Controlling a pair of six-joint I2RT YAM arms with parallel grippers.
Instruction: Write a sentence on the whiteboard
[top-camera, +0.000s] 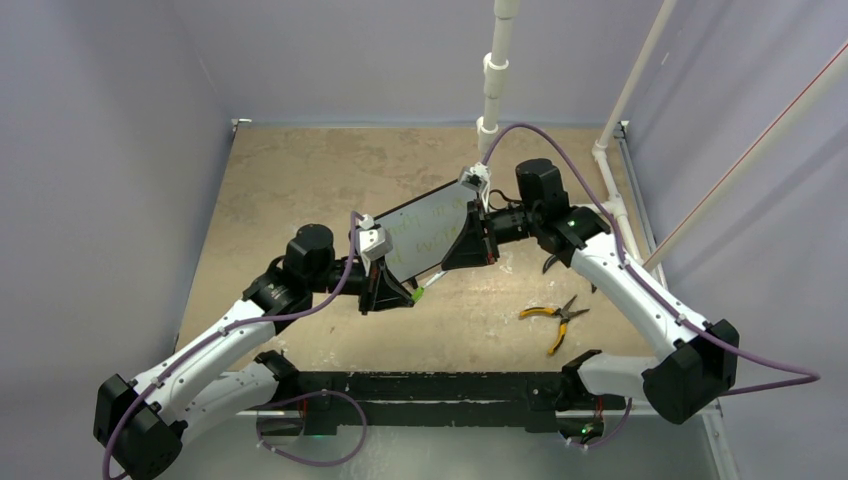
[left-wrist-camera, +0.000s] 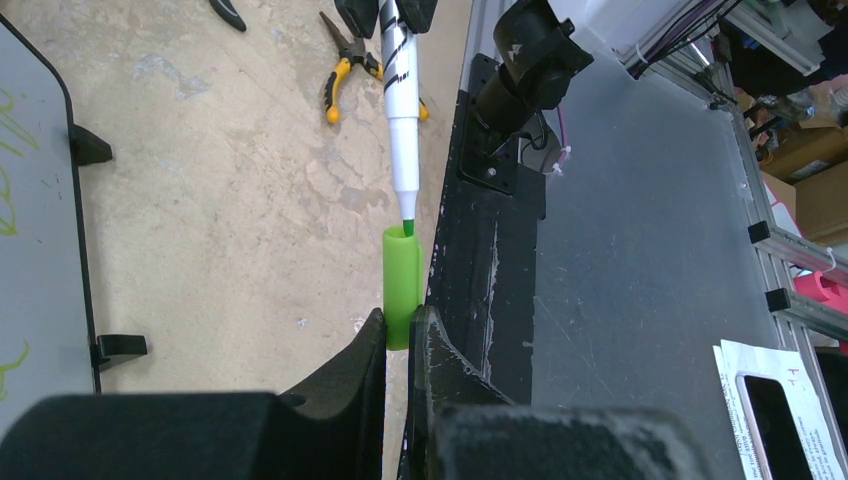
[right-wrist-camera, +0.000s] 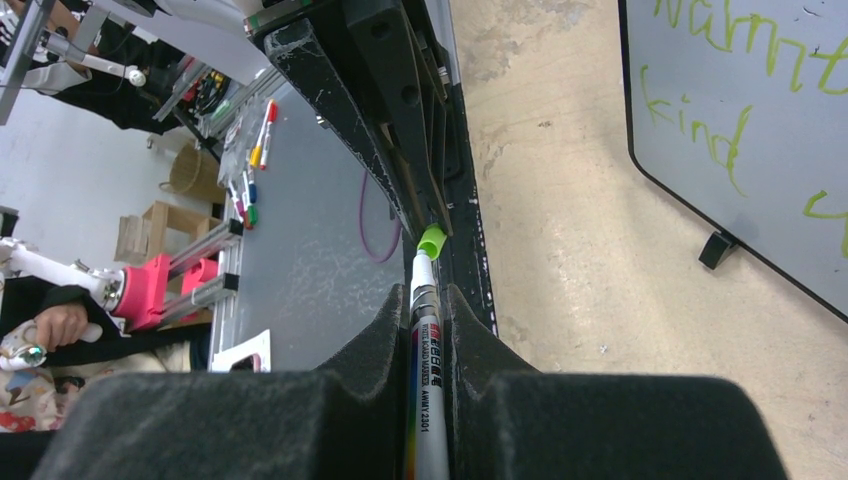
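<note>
My left gripper is shut on a bright green marker cap (left-wrist-camera: 402, 275), its open end facing the marker. The white marker (right-wrist-camera: 428, 390) is in my right gripper, shut around its barrel. The marker's green tip (left-wrist-camera: 408, 228) is right at the cap's mouth; how far inside it reaches I cannot tell. In the top view both grippers meet just in front of the whiteboard (top-camera: 430, 225). Green handwriting on the whiteboard (right-wrist-camera: 730, 190) includes "kind" in the right wrist view; the right gripper covers part of the board from above.
Yellow-handled pliers (top-camera: 555, 318) lie on the table to the right, near a dark-handled tool (top-camera: 550, 262). A white pole (top-camera: 492, 90) rises behind the board. The table's front middle (top-camera: 450, 335) and left side are clear.
</note>
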